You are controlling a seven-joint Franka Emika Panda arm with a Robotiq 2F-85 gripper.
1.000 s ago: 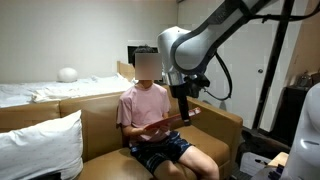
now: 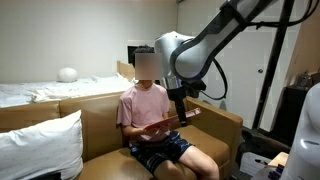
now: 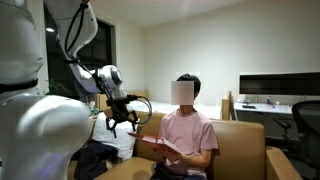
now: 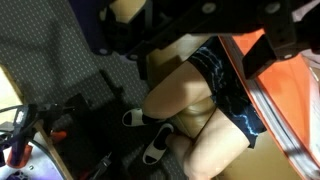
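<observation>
A person in a pink shirt (image 2: pixel 150 108) and dark patterned shorts sits on the brown sofa, holding a flat red item (image 3: pixel 170 150) across the lap. In the wrist view the same flat item (image 4: pixel 285 85) shows as an orange-red sheet with a pale edge, at the upper right. My gripper is open, its dark fingers wide apart and nothing held between them. From exterior view 1, the gripper (image 2: pixel 182 112) hangs in front of the person, close to the red item; whether they touch, I cannot tell.
White pillow (image 2: pixel 42 150) at the sofa's left end. The person's bare legs (image 4: pixel 185 95) and sandals lie below the gripper. Cables and tools (image 4: pixel 25 145) sit at the wrist view's lower left. A desk with a monitor (image 3: pixel 265 84) stands behind.
In exterior view 1 the arm has shifted very slightly to the left. The person and the red item look almost unchanged.
</observation>
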